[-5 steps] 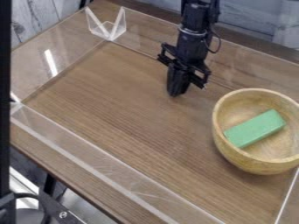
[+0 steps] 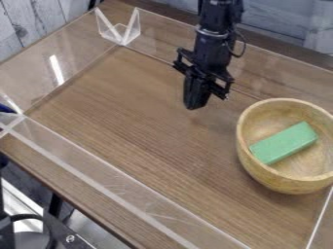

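The black robot arm reaches down from the top middle of the camera view, and its gripper [image 2: 196, 89] hangs over the bare middle of the wooden table. The gripper looks shut, with nothing visible between its fingers. A wide tan bowl [image 2: 306, 175] stands at the right, holding a green block [image 2: 283, 142]. The gripper is apart from the bowl, to its upper left.
A clear angular object [image 2: 119, 27] is at the back left of the table [image 2: 130, 156]. The left and centre of the tabletop are otherwise clear. A dark object [image 2: 33, 229] lies beyond the table's edge at the lower left.
The bowl and green block have not moved.
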